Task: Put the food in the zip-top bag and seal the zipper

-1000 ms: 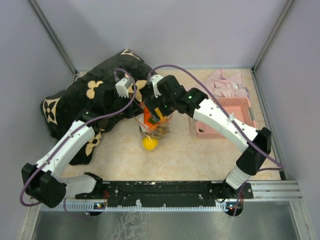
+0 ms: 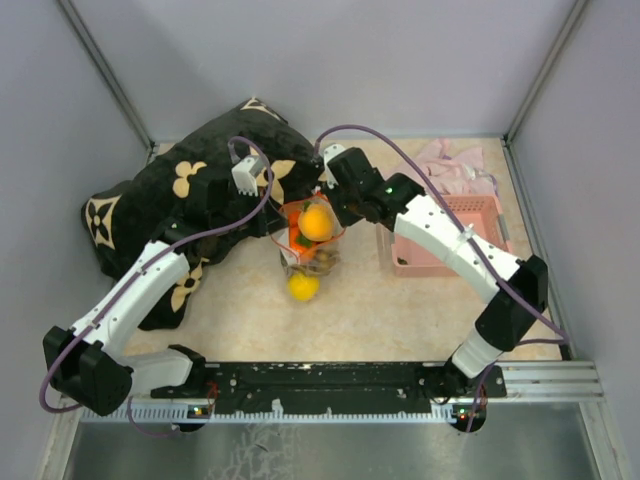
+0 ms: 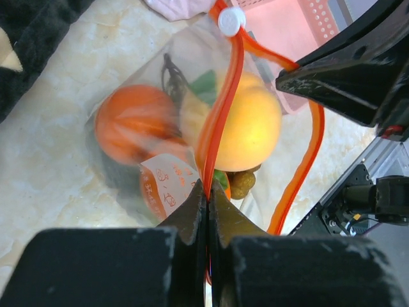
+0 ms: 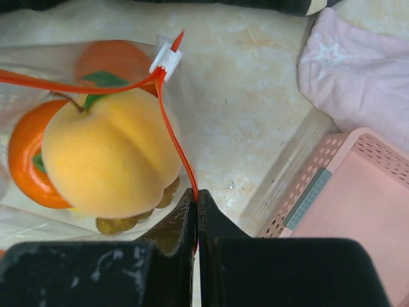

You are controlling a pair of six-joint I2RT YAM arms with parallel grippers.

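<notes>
A clear bag with an orange zipper [image 4: 167,121] holds a yellow peach [image 4: 112,153], orange fruit [image 3: 133,121] and brown pieces [image 3: 241,183]. A white slider [image 4: 165,62] is on the zipper. My left gripper is shut on the bag's zipper edge at the left side of its mouth. My right gripper is shut with the zipper strip running between its fingertips, at the mouth's right. A yellow fruit [image 2: 303,286] sits at the bag's lower end in the top view.
A pink basket [image 2: 440,262] is on the right, with a pink cloth [image 2: 455,165] behind it. A black patterned cushion [image 2: 140,220] lies at the left. The table's front is clear.
My right gripper has moved right and back, off the peach to the bag's right rim. The left arm has stayed still.
</notes>
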